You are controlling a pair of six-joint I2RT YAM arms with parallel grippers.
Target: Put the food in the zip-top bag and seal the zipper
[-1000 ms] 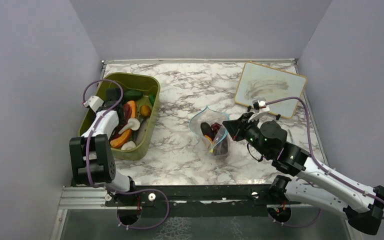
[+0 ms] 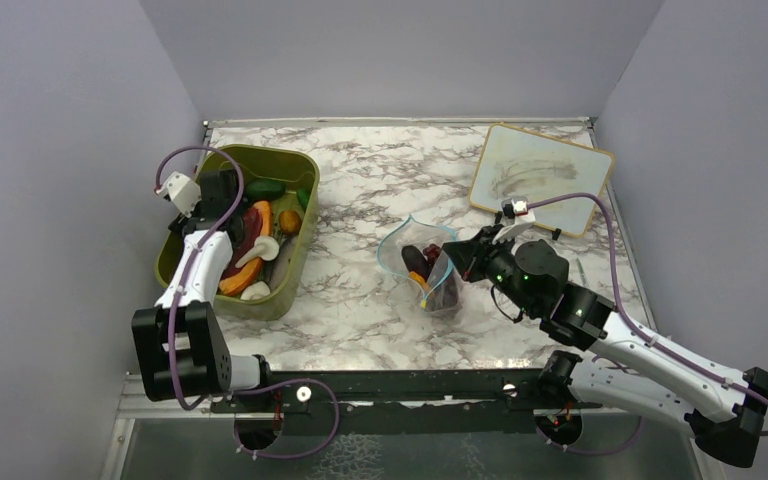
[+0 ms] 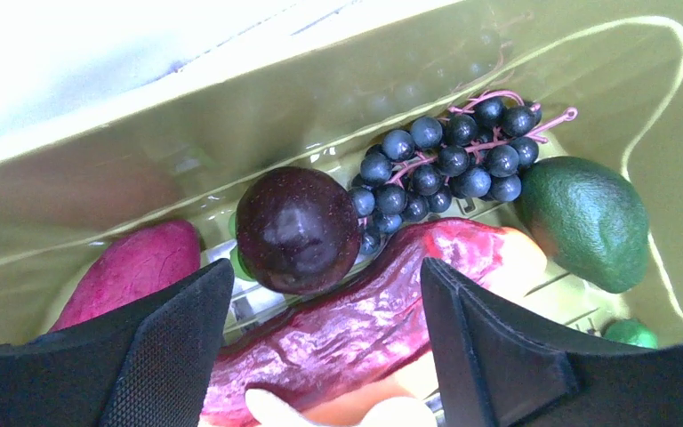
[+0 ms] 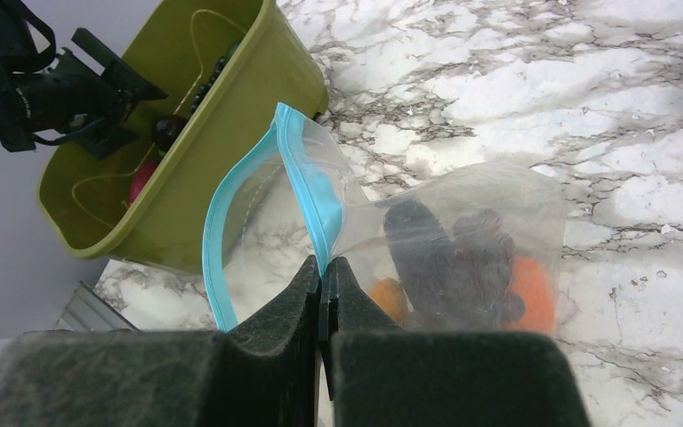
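An olive bin (image 2: 290,270) of food sits on the left. My left gripper hangs open over it, above a dark plum (image 3: 295,227), dark grapes (image 3: 440,165), a red sweet potato (image 3: 124,267), an avocado (image 3: 582,222) and a long red item (image 3: 365,325). The clear zip bag (image 4: 471,249) stands mid-table, holding several foods, among them a dark elongated one and orange ones. My right gripper is shut on the bag's blue zipper rim, at its upper edge.
A white board (image 2: 540,175) with a yellow edge lies at the back right. The marble table (image 2: 360,170) is clear between bin and bag and behind the bag.
The left arm has shifted slightly toward the left and back within the bin area, its wrist appearing raised. The right arm and bag are nearly unchanged.
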